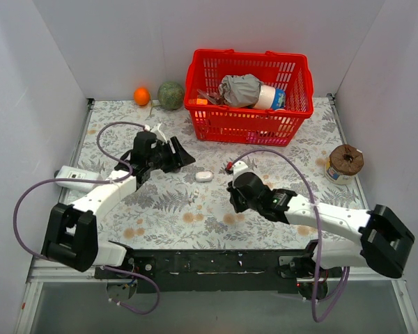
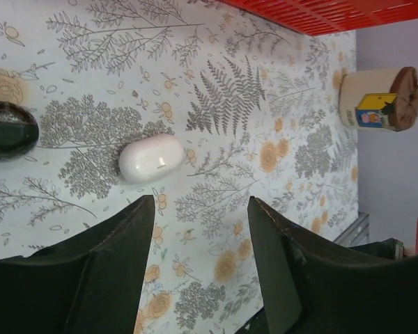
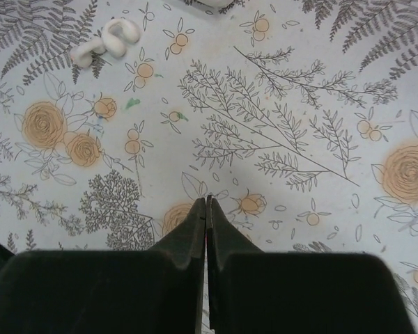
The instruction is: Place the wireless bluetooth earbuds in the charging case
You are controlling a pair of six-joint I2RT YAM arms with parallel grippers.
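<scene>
A small white rounded case (image 1: pixel 203 177) lies on the flowered cloth near the middle; in the left wrist view the same case (image 2: pixel 151 158) appears beyond my fingers. White earbuds (image 3: pixel 110 40) rest on the cloth at the upper left of the right wrist view. My left gripper (image 1: pixel 185 157) hovers above and left of the case, its fingers (image 2: pixel 129 240) apart with nothing between them. A dark glossy oval object (image 2: pixel 10 131) lies left of the case; the left gripper covers it in the top view. My right gripper is shut over bare cloth, with nothing visible between its fingertips.
A red basket (image 1: pixel 247 125) of goods stands at the back. An orange (image 1: pixel 141 96) and a green melon (image 1: pixel 171 95) sit at the back left, a brown-topped tub (image 1: pixel 345 163) at the right. The cloth's front middle is clear.
</scene>
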